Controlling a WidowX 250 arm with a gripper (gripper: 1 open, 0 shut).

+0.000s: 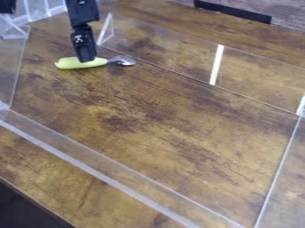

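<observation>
A spoon with a pale yellow-green elongated handle (68, 63) lies at the upper left of the wooden surface, with its silver bowl at the right end. My dark gripper (86, 55) hangs just above the middle of the yellow-green object, open according to its posture, though its fingertips are small and hard to make out against it.
Clear plastic walls (167, 62) with white tape edges border the work area on the sides and front. The middle and right of the wooden surface (167, 134) are bare. A dark bar lies beyond at the back right.
</observation>
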